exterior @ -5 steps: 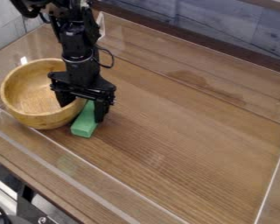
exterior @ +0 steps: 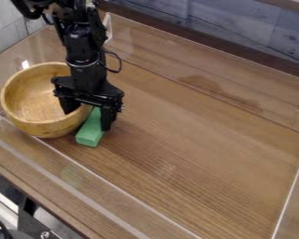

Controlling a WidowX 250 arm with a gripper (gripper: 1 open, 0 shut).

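Observation:
My black gripper (exterior: 87,101) reaches down over the right part of a round wooden bowl (exterior: 25,101), its fingers spread open around the top of a green block (exterior: 92,133). The block lies on the table just right of the bowl, its upper end partly hidden by the gripper. Whether the fingers touch it is hard to tell.
The wooden table (exterior: 202,140) is clear to the right of the block and bowl. Dark cables (exterior: 3,224) show at the lower left, off the table's edge.

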